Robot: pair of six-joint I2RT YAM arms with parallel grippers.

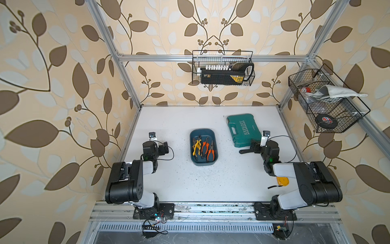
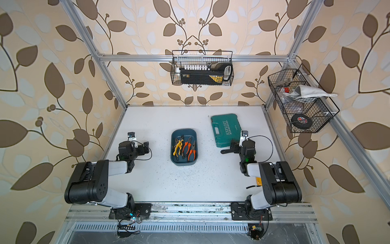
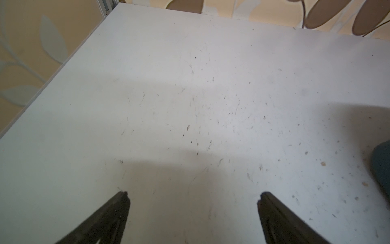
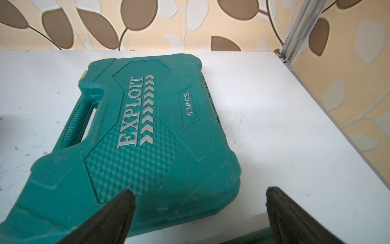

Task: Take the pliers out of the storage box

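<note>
In the middle of the table stands a dark teal storage box point(image 1: 204, 163). Inside it lie yellow-handled pliers point(image 1: 196, 147) on the left and two orange-handled pliers, one pair in the middle point(image 2: 186, 147) and one toward the right point(image 2: 192, 152). My left gripper is open and empty over bare table, left of the box; only the box's rounded edge point(image 3: 381, 166) enters the left wrist view at the right. Over by the green case, my right gripper stands open, nothing between its fingers.
A green tool case point(image 4: 150, 134) lies flat, right of the box. A black handle point(image 1: 244, 151) pokes out near the right gripper; a yellow item point(image 1: 283, 181) sits by the right arm. Wire baskets point(image 1: 223, 71) hang on the frame. Table front is clear except for the yellow item and a black one at the right.
</note>
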